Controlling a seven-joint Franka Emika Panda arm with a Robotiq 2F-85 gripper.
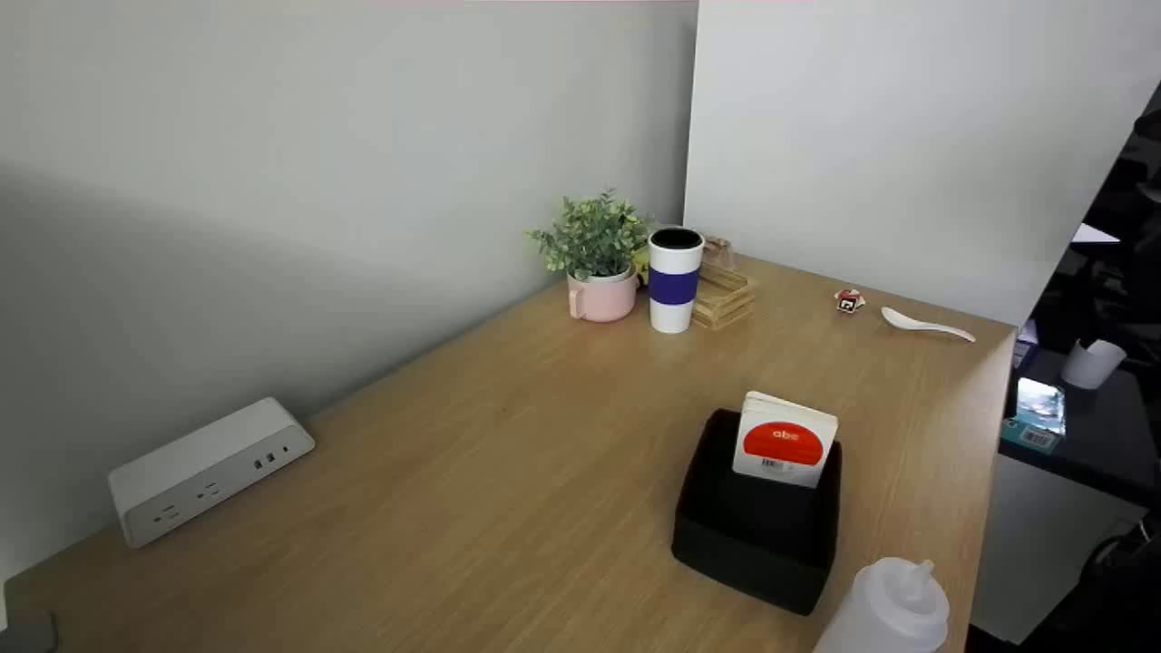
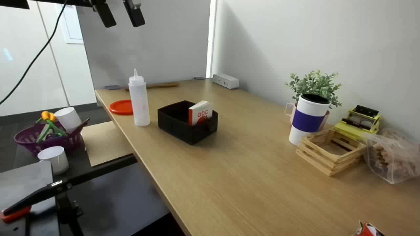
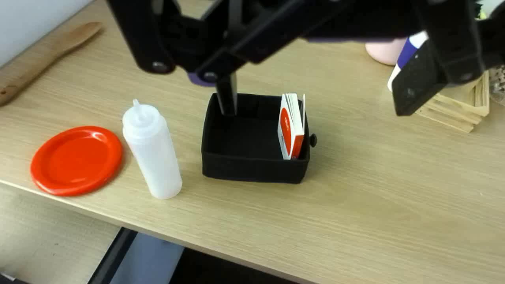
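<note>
My gripper is open high above the table, its two dark fingers wide apart with nothing between them. In exterior view 2 the same gripper [image 2: 120, 20] shows at the top left, clear of everything. Below it in the wrist view is a black fabric box [image 3: 246, 169], and a small white and red book [image 3: 291, 127] stands inside against the box's right side. A translucent squeeze bottle [image 3: 156, 154] stands upright to the box's left. Farther left lies a flat red plate [image 3: 75, 161] near the table edge.
A white and purple cup [image 2: 308, 118], a potted plant [image 2: 315, 87], a wooden crate [image 2: 328, 155] and a yellow object [image 2: 360, 122] cluster by the wall. A spoon [image 1: 925, 325] lies at the far corner; a wooden utensil [image 3: 47, 59] lies beyond the plate. Mid-table is clear.
</note>
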